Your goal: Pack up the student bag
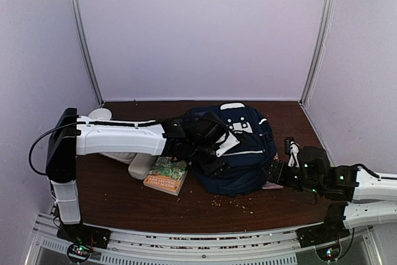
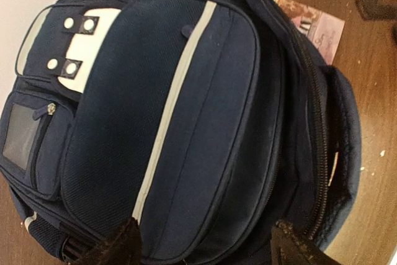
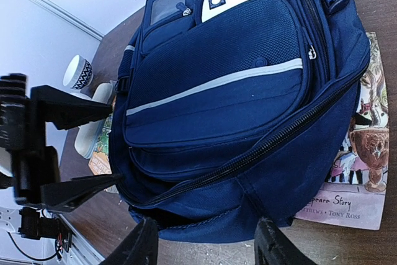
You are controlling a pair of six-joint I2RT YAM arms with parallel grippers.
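Note:
A navy backpack (image 1: 239, 178) lies in the middle of the table, its long front zip and a lower opening showing in the right wrist view. My left gripper is over the bag, open, with nothing between its fingers. My right gripper is at the bag's near right edge, fingers apart and empty. An orange-green book (image 1: 164, 178) lies left of the bag. A pink illustrated book (image 3: 347, 206) is partly under the bag's right side. A grey case (image 1: 140, 166) lies beside the orange book.
A white bowl (image 1: 100, 113) with a patterned side stands at the back left, partly behind the left arm. Bare table (image 1: 149, 209) shows along the front, with small crumbs below the bag, and at the right behind the right arm.

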